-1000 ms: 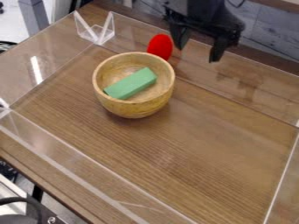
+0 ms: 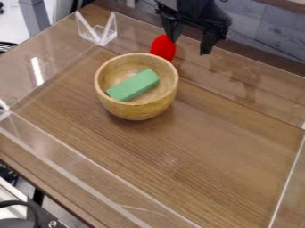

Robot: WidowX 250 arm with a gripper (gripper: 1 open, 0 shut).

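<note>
At the top centre my black gripper [image 2: 191, 27] hangs open just above and to the right of a red object [image 2: 163, 49], with nothing seen between its fingers. Below that, a wooden bowl [image 2: 137, 105] holds a green block [image 2: 134, 84] lying diagonally. The red object stands outside the bowl, just behind its upper right rim.
A clear plastic or wire item [image 2: 98, 31] sits at the upper left. The wooden table [image 2: 209, 160] is bare on the right and in front. Black cables show at the lower left edge.
The gripper has moved left, toward the red object, since about a second ago. The bowl, green block and red object stay in place.
</note>
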